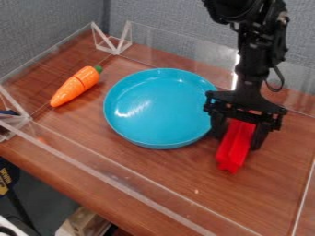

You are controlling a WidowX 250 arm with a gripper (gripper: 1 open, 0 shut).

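My black gripper [240, 124] is low over the right side of the wooden table, its fingers around a red block [233, 152] that lies beside the blue plate. The fingertips are largely hidden by the block and the gripper body, so how far they are closed is unclear. The round blue plate [155, 107] lies left of the gripper, near the middle. An orange toy carrot [74, 87] with a green top lies at the far left.
Clear walls and white brackets [110, 41] edge the wooden table [147, 184]. The front of the table is bare. A dark object [10, 118] sits at the left edge.
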